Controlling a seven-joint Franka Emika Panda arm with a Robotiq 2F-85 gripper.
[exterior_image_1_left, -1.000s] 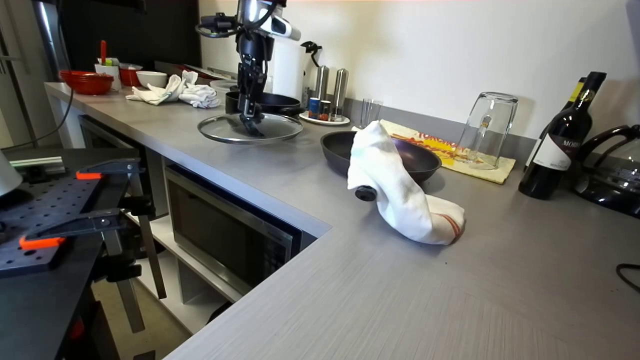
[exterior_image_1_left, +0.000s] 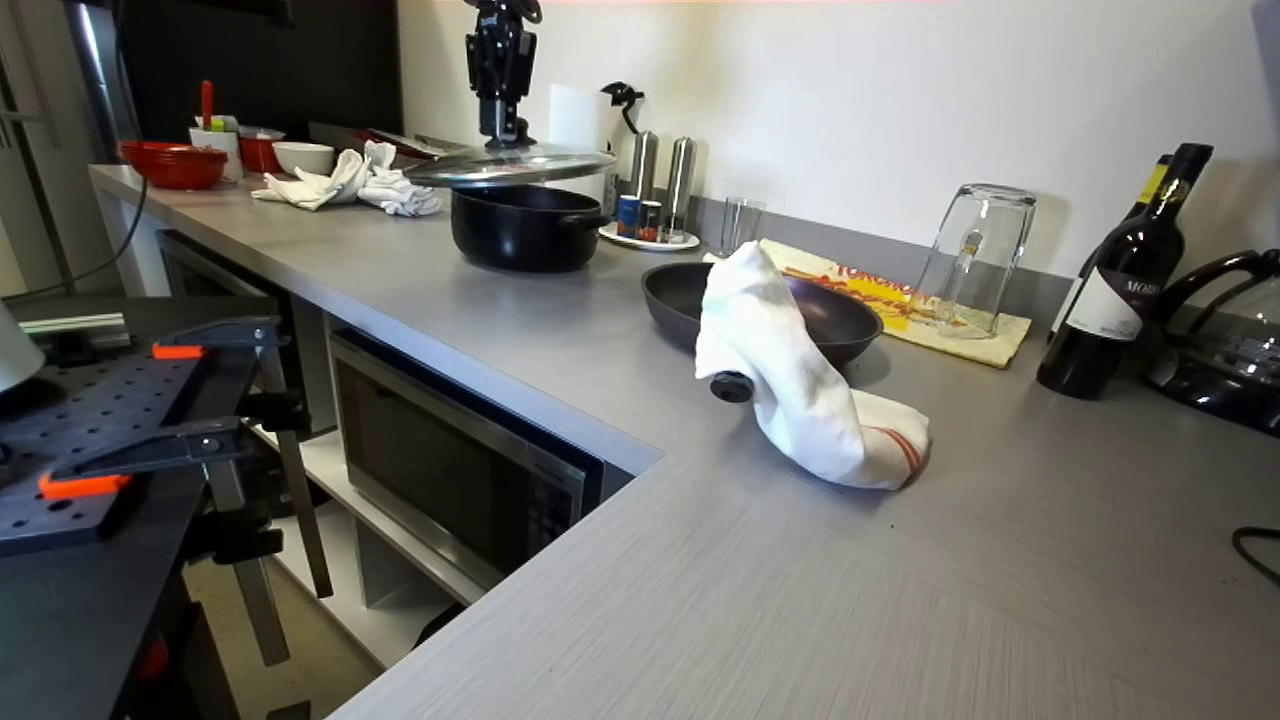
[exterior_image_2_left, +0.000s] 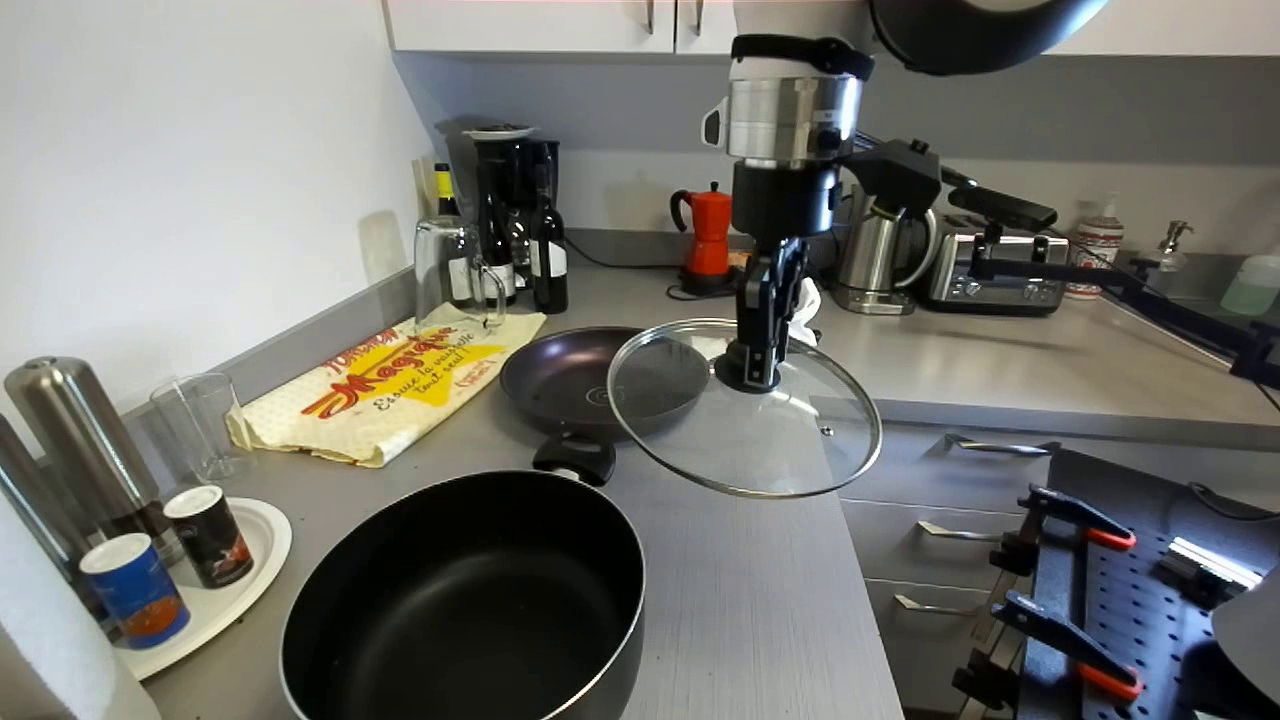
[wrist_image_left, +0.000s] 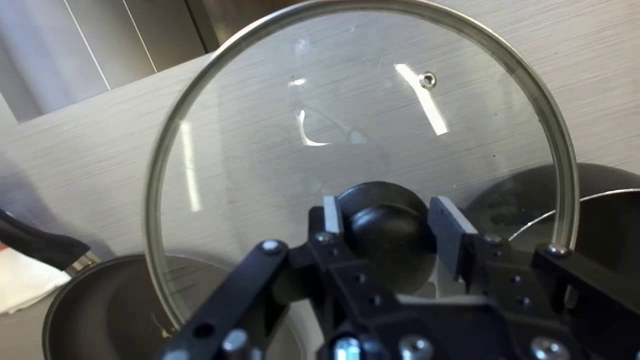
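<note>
A glass lid with a metal rim (exterior_image_2_left: 828, 462) hangs above the counter, its black knob (wrist_image_left: 390, 234) held between the two fingers of my gripper (exterior_image_2_left: 753, 374). From the wrist view, the lid's rim overlaps the edge of the black pot, and the fingers (wrist_image_left: 447, 231) stand on either side of the knob. The deep black pot (exterior_image_2_left: 468, 576) is uncovered and looks empty in exterior view 2. In exterior view 1 the lid (exterior_image_1_left: 558, 163) appears higher than the pot (exterior_image_1_left: 522, 234).
A dark frying pan (exterior_image_2_left: 564, 378) sits beside the pot, and a white towel (exterior_image_1_left: 780, 384) drapes over its handle. Salt and pepper mills and small cups on a white plate (exterior_image_2_left: 266, 540) stand by the wall. Bare counter (exterior_image_2_left: 744, 600) lies along the front edge.
The lid has risen from low over the counter in front of the pot to a height above the pot's rim. My gripper has gone up with it. Pot, pan and towel are unmoved.
</note>
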